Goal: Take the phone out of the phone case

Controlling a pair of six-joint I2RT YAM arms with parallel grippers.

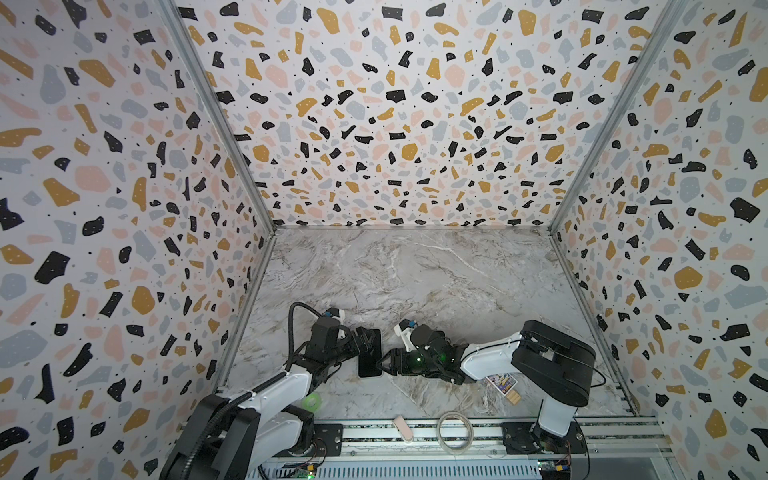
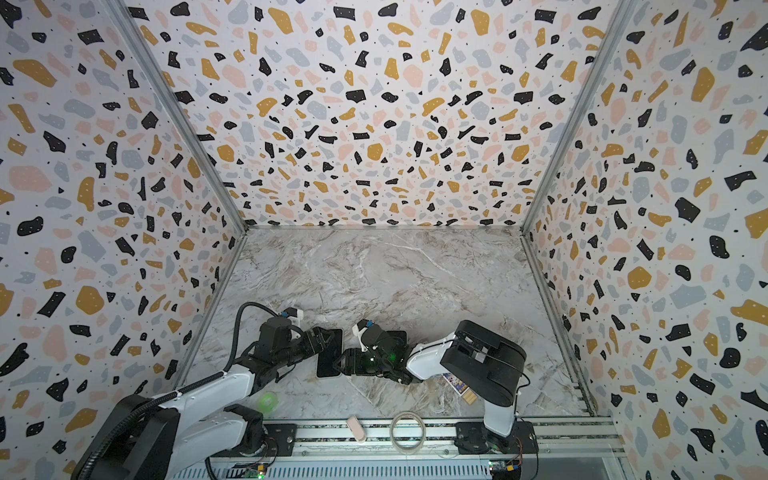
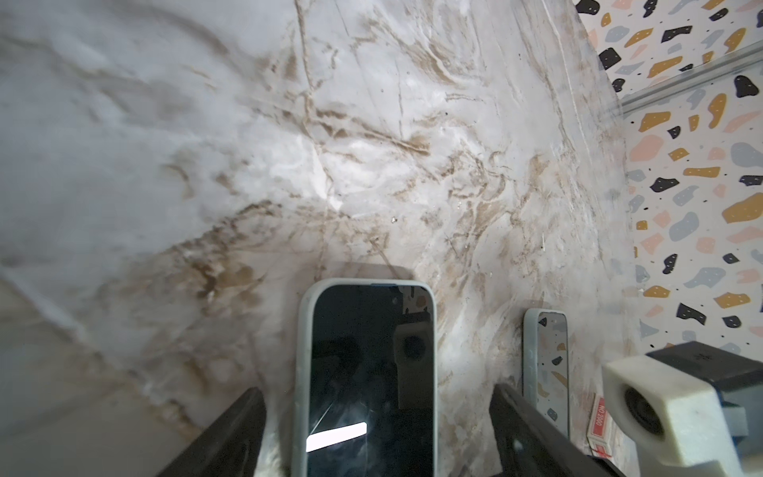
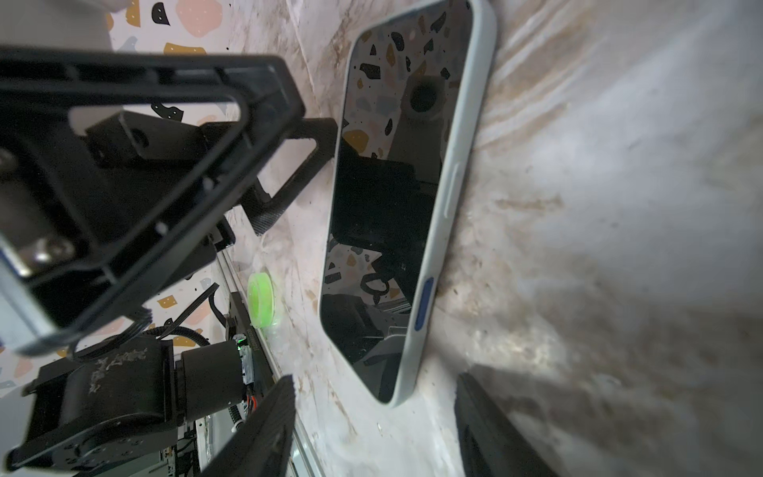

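A phone with a black screen and pale case (image 1: 369,360) lies flat on the marble table between my grippers. In the left wrist view it (image 3: 372,373) sits between the fingertips of my left gripper, which is open above it. My right gripper stands part open beside the phone's lower end in the right wrist view, the phone's lower corner visible between its fingertips. A second phone (image 3: 547,365) lies further right, mostly hidden under the right arm in the top views.
A printed card box (image 1: 502,382) lies at the right front, a green round object (image 1: 310,401) at the left front, a cable coil (image 1: 454,417) on the front rail. The back of the table is clear.
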